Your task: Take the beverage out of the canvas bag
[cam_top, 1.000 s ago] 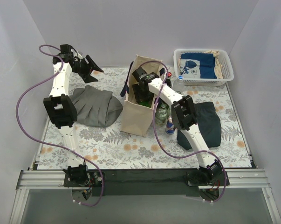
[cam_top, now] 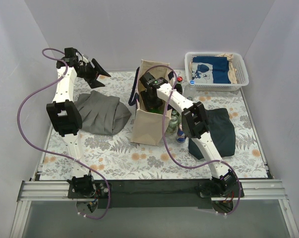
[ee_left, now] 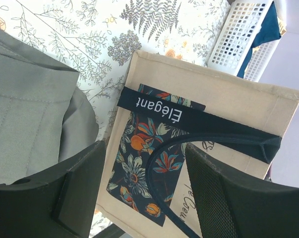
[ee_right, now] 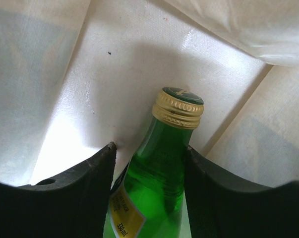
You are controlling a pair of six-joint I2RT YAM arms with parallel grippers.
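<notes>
The beige canvas bag (cam_top: 148, 130) stands open at the middle of the table, its printed side (ee_left: 218, 79) facing my left wrist view. Inside it is a green glass bottle (ee_right: 156, 173) with a gold cap, leaning to one side. My right gripper reaches down into the bag with a finger on each side of the bottle. A narrow gap shows beside the left fingertip, while the right finger lies close against the glass; whether it grips is unclear. Left of the bag, my left gripper (cam_top: 103, 81) hangs open and empty.
Glass bottles (cam_top: 172, 121) and a blue can (cam_top: 181, 135) crowd the bag's right side. A white basket (cam_top: 243, 74) with cloth sits at the back right. Grey cloth (cam_top: 103, 114) lies left, dark cloth (cam_top: 218, 131) right. The front of the table is free.
The bag's front has shifted slightly to the right, close against the glass bottles. The right gripper stays inside the bag, and the left arm looks still.
</notes>
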